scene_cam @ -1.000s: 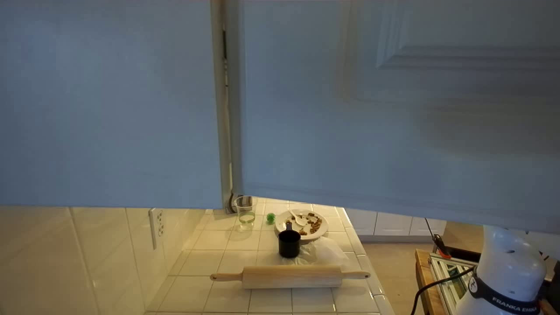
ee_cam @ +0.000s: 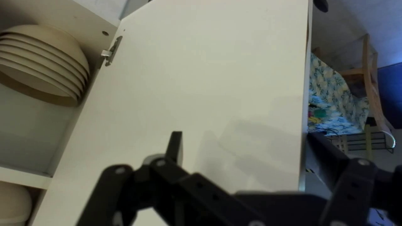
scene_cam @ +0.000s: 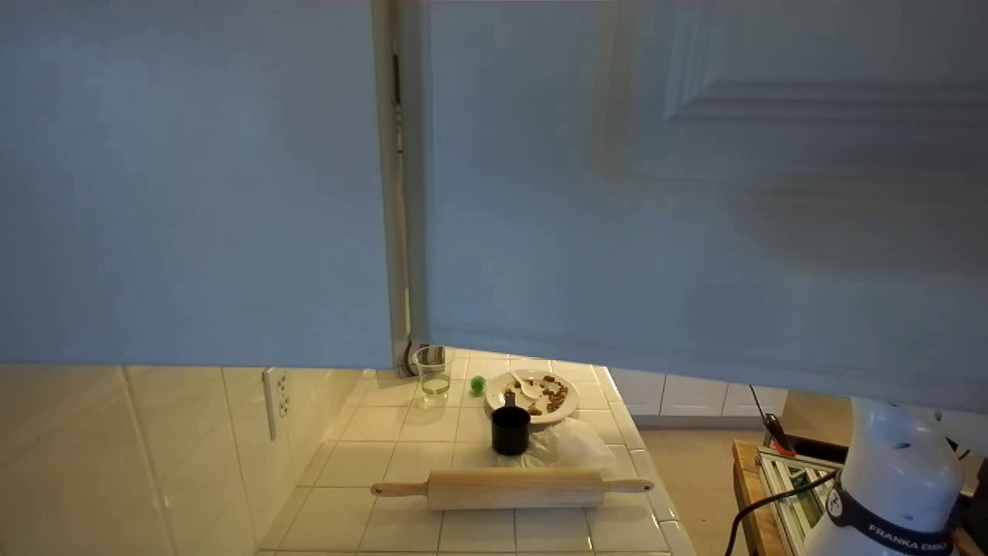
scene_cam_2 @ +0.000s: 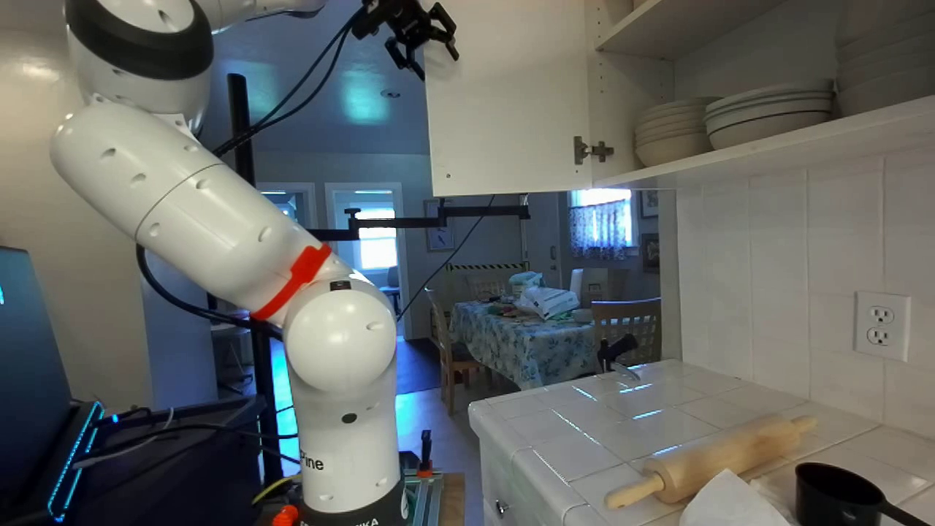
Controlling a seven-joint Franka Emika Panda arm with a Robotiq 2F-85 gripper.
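Note:
A white cupboard door [scene_cam_2: 513, 105] stands swung out from its cabinet, its hinge [scene_cam_2: 592, 150] showing on the inner side. My black gripper [scene_cam_2: 435, 54] is at the door's free edge, high up. In the wrist view the gripper is open. One fingertip [ee_cam: 175, 147] lies in front of the door's inner face, and the other is past the free edge [ee_cam: 304, 113], so the edge runs between them. Whether either finger touches the door, I cannot tell. From the first exterior view the door [scene_cam: 704, 204] hides my gripper.
Stacked bowls [scene_cam_2: 771, 107] fill the cabinet's lower shelf [scene_cam_2: 789, 136]. Below, the tiled counter [scene_cam: 417, 459] carries a rolling pin [scene_cam: 515, 488], black cup [scene_cam: 510, 430], plate of food [scene_cam: 493, 400] and clear glass [scene_cam: 433, 375]. Floor space shows beyond the counter's edge.

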